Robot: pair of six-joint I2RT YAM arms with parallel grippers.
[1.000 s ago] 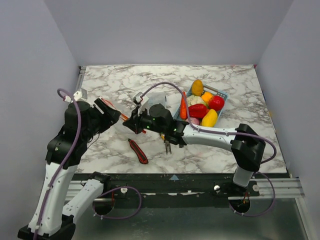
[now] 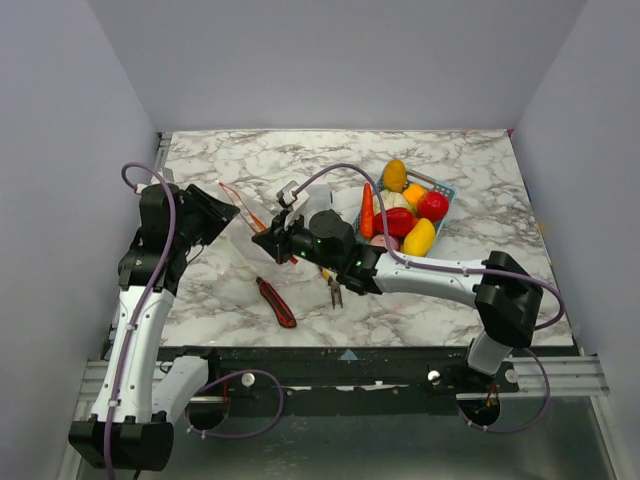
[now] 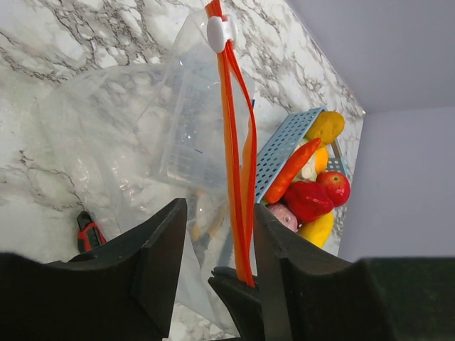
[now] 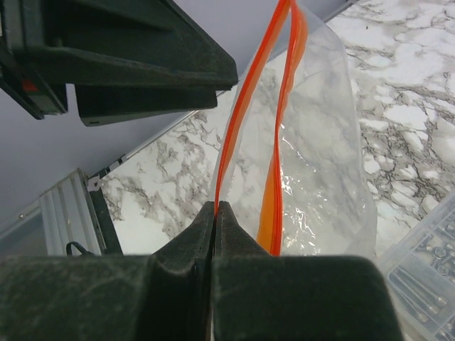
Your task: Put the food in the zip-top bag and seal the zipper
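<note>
A clear zip top bag [image 3: 121, 142] with an orange zipper strip [image 3: 232, 142] stands spread over the table; a white slider [image 3: 220, 33] sits on the strip. In the top view my right gripper [image 2: 258, 240] is at the bag's mouth. The right wrist view has its fingers shut, with one orange edge [image 4: 229, 145] of the bag running down to their tips and the other edge [image 4: 274, 192] apart from it. My left gripper is open beside the mouth, its fingers apart. The food, including a red pepper [image 2: 397, 221] and a carrot [image 2: 367, 211], lies in a blue basket [image 2: 450, 192].
A red-and-black cutter [image 2: 276, 302] and pliers [image 2: 335, 292] lie in front of the bag. A clear container [image 4: 426, 270] is near it. Marble tabletop is free at the back and front right.
My left gripper has moved a little toward the back of the table. The right gripper shifted slightly right. The orange edges now stand visibly apart.
</note>
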